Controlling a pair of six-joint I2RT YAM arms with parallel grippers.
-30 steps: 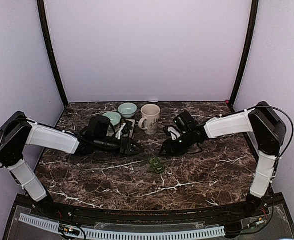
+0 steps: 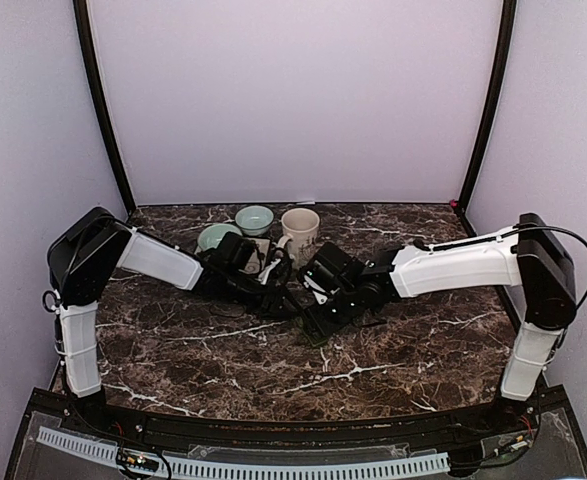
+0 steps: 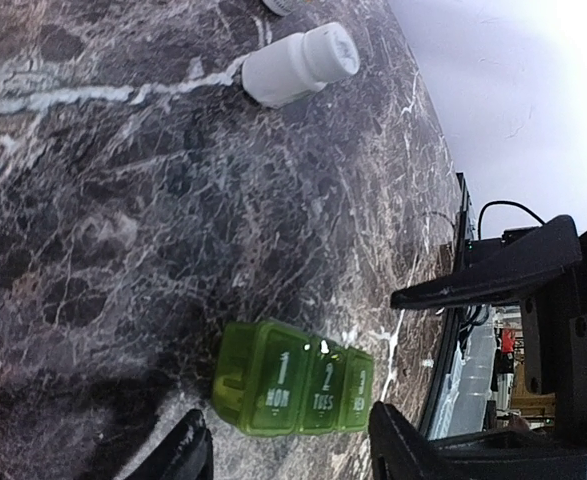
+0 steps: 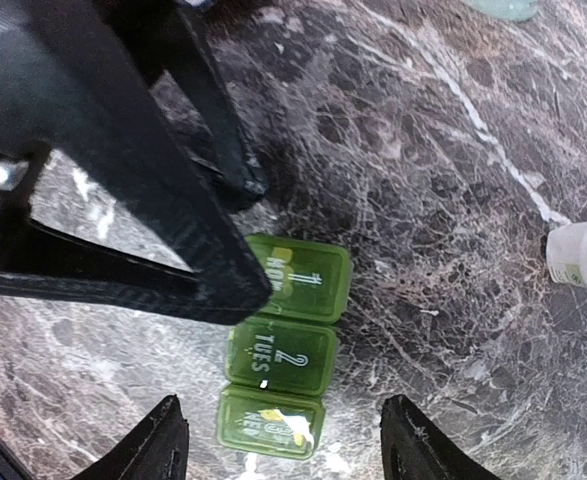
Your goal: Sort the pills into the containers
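A green pill organizer (image 3: 283, 380) with lids marked 1 MON and 2 TUES and a third section lies on the marble table, its lids appearing closed. My left gripper (image 2: 283, 305) and right gripper (image 2: 318, 315) are close together just above it. In the left wrist view the organizer lies just beyond the open fingers of my left gripper. In the right wrist view it sits between and beyond the open fingertips of my right gripper. A white pill bottle lies or stands nearby, also seen at the right wrist view's edge.
A mug (image 2: 300, 225) and two pale green bowls (image 2: 254, 215) stand at the back, partly behind my left arm. The front of the table (image 2: 213, 370) is clear.
Both arms have moved inward toward the organizer, the right one also downward in the top view. The organizer is now more covered by the grippers.
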